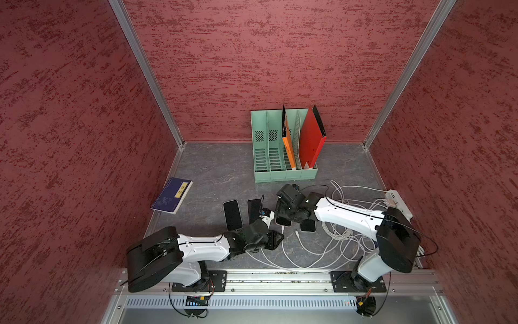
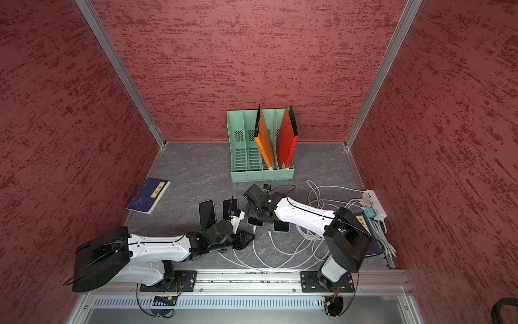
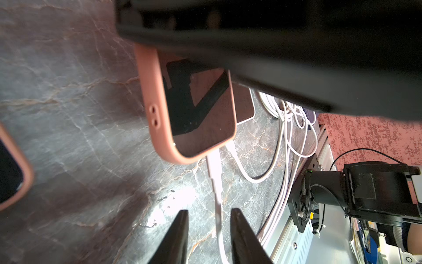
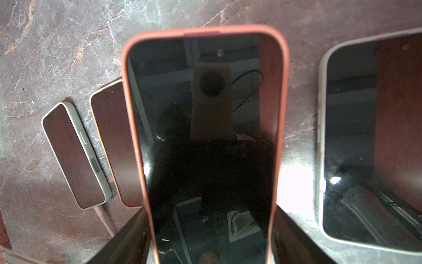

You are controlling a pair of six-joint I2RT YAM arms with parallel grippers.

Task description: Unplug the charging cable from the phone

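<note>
My right gripper is shut on a phone with a pink-orange rim [image 4: 204, 132], its fingers on the two long sides. In the left wrist view the same phone [image 3: 202, 114] is tilted and its lower edge faces my left gripper. A white charging cable [image 3: 214, 165] runs from that edge, its connector seemingly seated in the phone; the port itself is not visible. Left fingertips [image 3: 179, 231] stand apart on either side of the cable, a little below the connector, with visible gaps. My left gripper is open. The right arm covers the phone's upper part.
Other phones lie close by: a grey-rimmed one [image 4: 360, 145], an orange-rimmed one [image 4: 118, 145] and a pale green one [image 4: 74, 154] with a cable at its end. Coiled white cables [image 1: 345, 232] and a power strip [image 1: 399, 204] lie to the right. A green rack [image 1: 286, 175] stands behind.
</note>
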